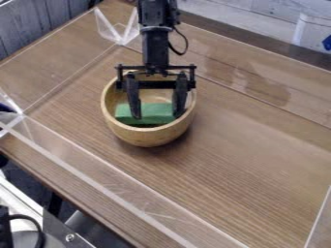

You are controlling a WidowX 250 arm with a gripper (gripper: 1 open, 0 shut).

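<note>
A round wooden bowl (149, 133) stands on the table, left of centre. Inside it lies a green block (145, 115). My black gripper (155, 97) reaches down from the top into the bowl, its two fingers spread apart over the block, one toward each side. Whether the fingertips touch the block is hard to tell, as they partly hide it.
The wooden table (239, 165) is clear to the right and in front of the bowl. Its left edge has dark space beyond, with some dark hardware at the lower left. A pale surface lies at the top right.
</note>
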